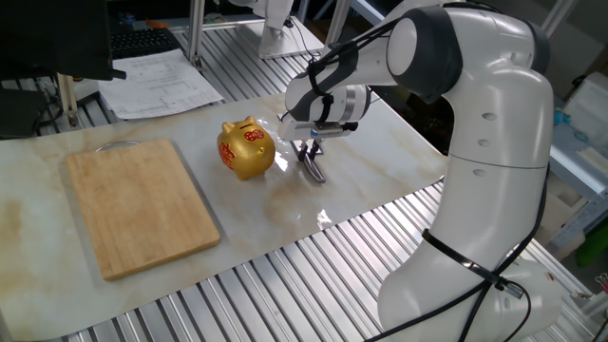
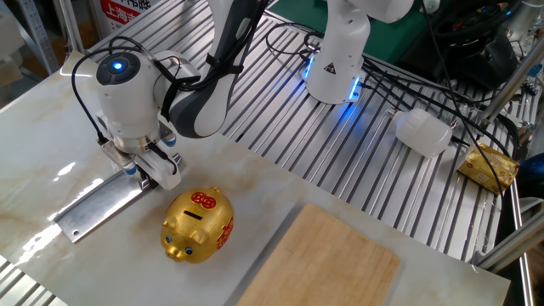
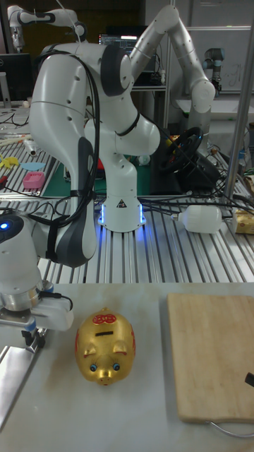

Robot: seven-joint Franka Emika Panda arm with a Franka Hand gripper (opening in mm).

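At the back of the marble-patterned table, my gripper points down over a silver metal tool. In exterior view 1 the tool's curved handle-like end shows beneath the fingers. Exterior view 2 shows its long flat blade, with a small hole near one corner, lying from my gripper toward the lower left. The fingertips are at the tool, but whether they grip it cannot be told. A gold piggy bank with red markings stands upright close beside my gripper, apart from it.
A wooden cutting board with a metal handle lies on the table, the piggy bank between it and my gripper. Papers lie behind the table. Slatted metal borders the tabletop; a white container rests there.
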